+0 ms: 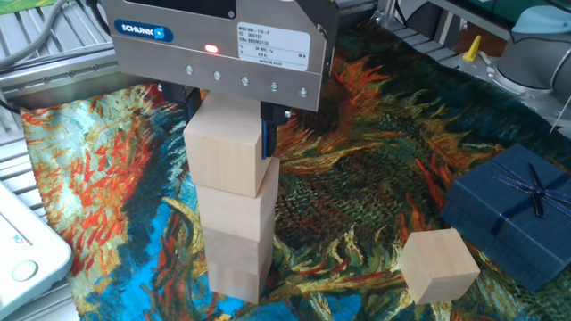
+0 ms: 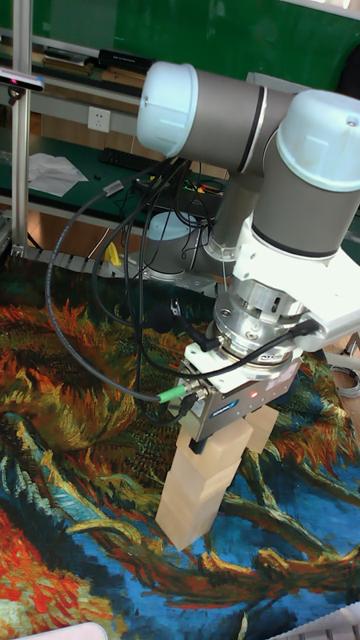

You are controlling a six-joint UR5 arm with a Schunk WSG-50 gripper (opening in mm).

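Note:
My gripper (image 1: 228, 127) is shut on a pale wooden block (image 1: 223, 160), one dark finger at each side of it. Directly beneath is a column of similar blocks, its upper one (image 1: 234, 212) showing below the held block. The held block sits slightly left of the column's right edge in exterior view 2; whether it touches the column cannot be told. From the other side, exterior view 3 shows the gripper (image 2: 218, 429) above the leaning-looking column (image 2: 192, 501). A loose wooden block (image 1: 439, 266) rests on the cloth to the right.
A dark blue gift box (image 1: 508, 209) with a ribbon lies at the right. The patterned cloth (image 1: 357, 187) is bare between column and loose block. A white device (image 1: 27, 245) stands at the left edge. Cables (image 2: 64, 320) loop beside the arm.

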